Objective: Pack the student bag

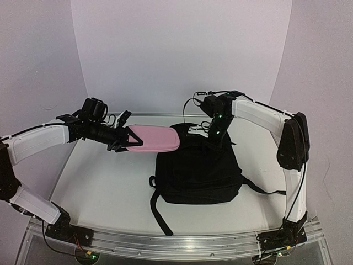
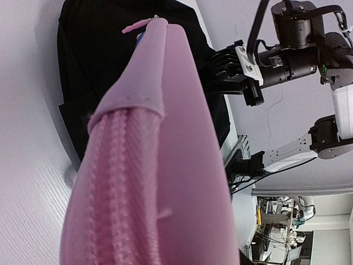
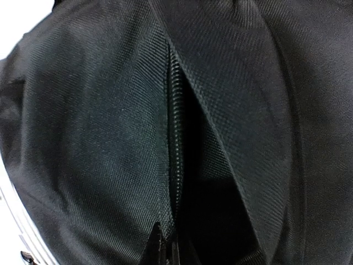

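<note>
A pink zippered case (image 1: pixel 154 138) is held level over the left edge of the black bag (image 1: pixel 198 176), with my left gripper (image 1: pixel 131 139) shut on its left end. Seen from the left wrist, the case (image 2: pixel 193 165) fills the middle and hides most of the fingers; its pink pull tab (image 2: pixel 136 26) is at the far end. The bag lies flat on the table. At its upper part, my right gripper is shut on the bag's zippered edge (image 3: pixel 175 121). Beside that edge a dark opening (image 3: pixel 212 215) gapes; its inside is too dark to make out.
A strap (image 1: pixel 160 212) trails from the bag toward the table's front rail (image 1: pixel 171 243), and another strap (image 1: pixel 262 187) runs off to the right. The white table (image 1: pixel 105 187) is bare left of the bag. Walls close in both sides.
</note>
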